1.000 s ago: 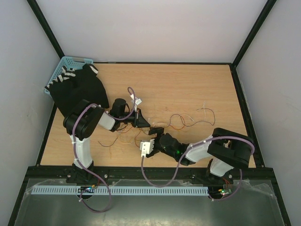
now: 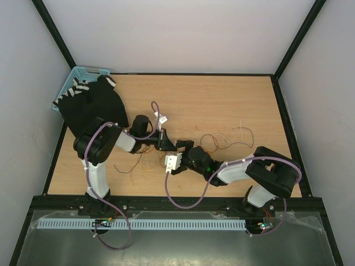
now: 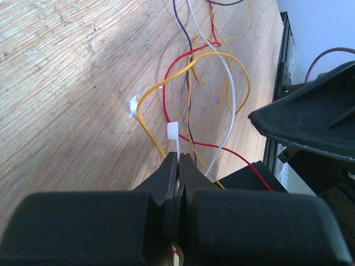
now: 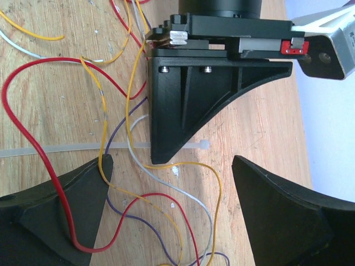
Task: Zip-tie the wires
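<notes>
My left gripper is shut on a thin white zip tie (image 3: 173, 131), whose square head pokes out past the fingertips. Seen in the right wrist view, the tie's strip (image 4: 61, 148) runs sideways across and behind the left gripper's finger (image 4: 172, 111). Red (image 4: 8, 100), yellow (image 4: 219, 194), white (image 4: 208, 209) and purple (image 4: 147, 223) wires lie in loose loops around it. My right gripper stands open, its fingers on either side of the left fingertips and some wires. Red and yellow wires pass over its left-hand finger (image 4: 50, 221).
More wires (image 2: 226, 145) curl over the table to the right. A dark cloth (image 2: 94, 105) hangs out of a blue basket (image 2: 89, 71) at the back left. The rear of the wooden table (image 2: 205, 100) is clear.
The right arm came up toward the left gripper. Wires by the grippers shifted slightly. The left arm looks nearly still.
</notes>
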